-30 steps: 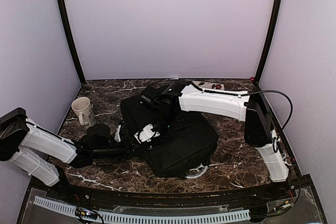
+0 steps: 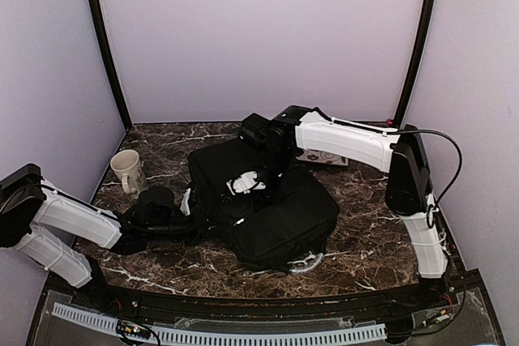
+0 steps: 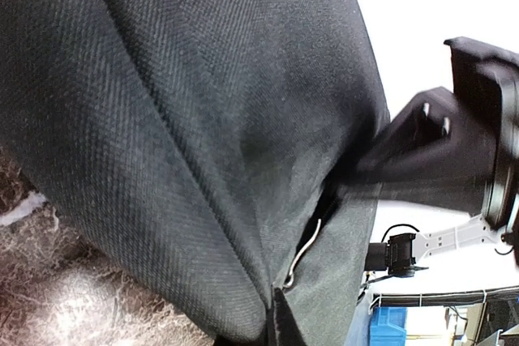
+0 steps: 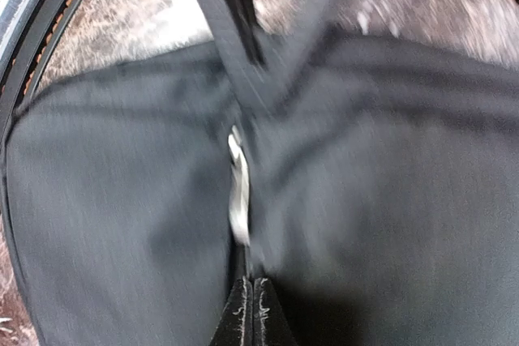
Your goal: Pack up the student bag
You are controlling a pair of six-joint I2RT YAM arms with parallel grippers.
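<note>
The black bag [image 2: 284,228] lies across the middle of the table. My left gripper is shut on the dark cloth of the bag's left edge, near one end of the zipper. A silver zipper pull lies on the seam, visible in the left wrist view as a thin light strip [image 3: 304,253]. Over that seam, past the pull, my right gripper is shut, with nothing showing between its fingertips. The fingertips' contact with the cloth is hard to make out. Whatever is inside the bag is hidden.
A white mug [image 2: 128,171] stands at the left, behind the left arm. Partly hidden behind the right arm is a light, patterned item [image 2: 324,157]. A clear curved handle or strap [image 2: 306,264] shows at the bag's front. Bare table lies to the right.
My right gripper has moved away from the left gripper, toward the back right across the bag. The zipper pull now shows uncovered near the bag's left edge. The left arm has barely moved.
</note>
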